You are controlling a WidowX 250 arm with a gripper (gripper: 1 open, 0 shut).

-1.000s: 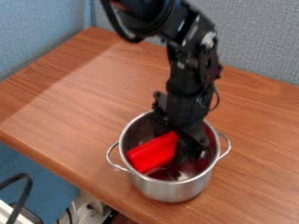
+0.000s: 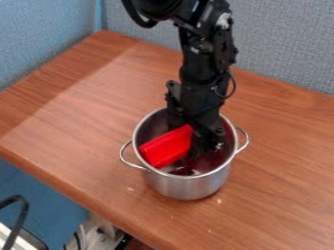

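Observation:
A steel pot [image 2: 186, 185] with two side handles stands near the front edge of the wooden table. The black gripper [image 2: 193, 124] reaches down into it from above, shut on a red block that lies tilted inside the pot's rim. The fingertips are mostly hidden by the block and the pot. The pot's bottom behind them is dark and partly hidden.
The table [image 2: 92, 107] is clear to the left and right of the pot. A grey-blue panel wall [image 2: 280, 49] runs along the back and left. Cables and white items lie below the front left edge.
The gripper has moved back and slightly to the left with the red object, which still sits in the pot. The pot has also shifted slightly left and up.

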